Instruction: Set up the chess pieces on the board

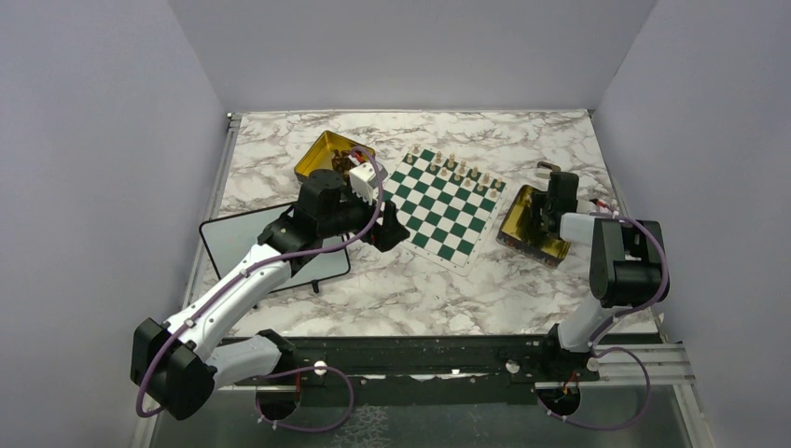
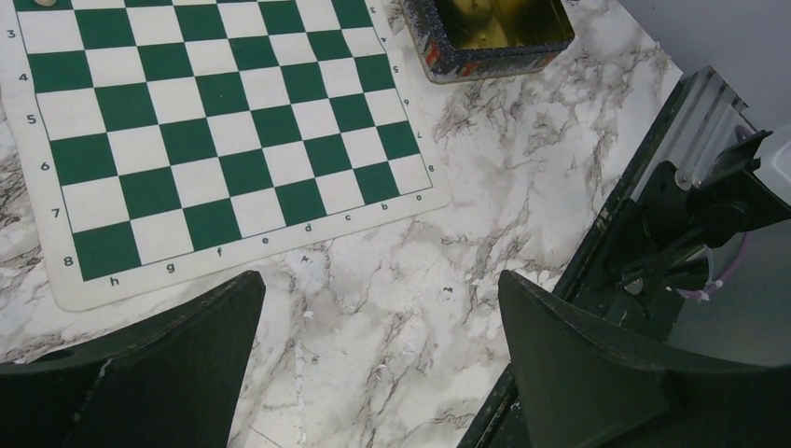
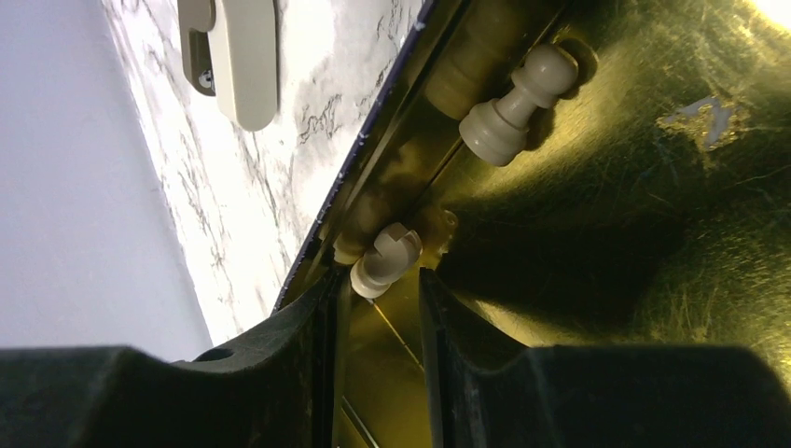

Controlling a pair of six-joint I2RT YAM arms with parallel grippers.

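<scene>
In the right gold box (image 1: pixel 510 233), my right gripper points down with its fingers parted. A cream chess piece with a notched top (image 3: pixel 388 259) lies tipped against the box wall, just beyond the gap between the fingertips; contact cannot be made out. A cream pawn (image 3: pixel 520 105) lies on its side farther along the same wall. Cream pieces (image 1: pixel 451 168) stand in rows along the far side of the green-and-white board (image 2: pixel 238 100). My left gripper is open and empty above the marble by the board's near edge.
At the back left is another gold box (image 1: pixel 312 157) holding dark pieces, partly behind the left arm. A grey panel (image 1: pixel 233 245) lies at the left. Behind the right box sits a small clamp-like object (image 3: pixel 244 58). Marble in front of the board is clear.
</scene>
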